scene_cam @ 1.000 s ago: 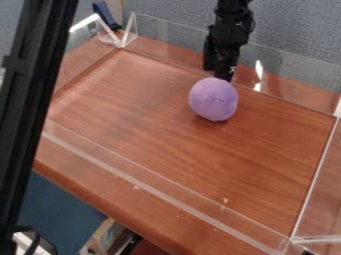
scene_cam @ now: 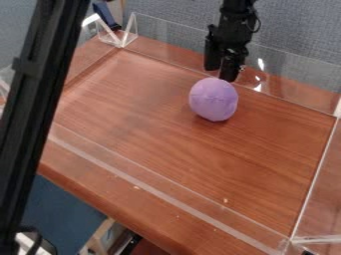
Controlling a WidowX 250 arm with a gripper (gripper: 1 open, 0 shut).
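A light purple ball rests on the wooden table inside a clear-walled enclosure, right of centre toward the back. Behind and just above it, near the back wall, my black gripper hangs pointing down, apart from the ball. Its fingers are dark and small in this view, so whether they are open or shut is unclear.
Clear acrylic walls ring the wooden table. A black vertical post crosses the left of the view. The front and left of the table surface are clear.
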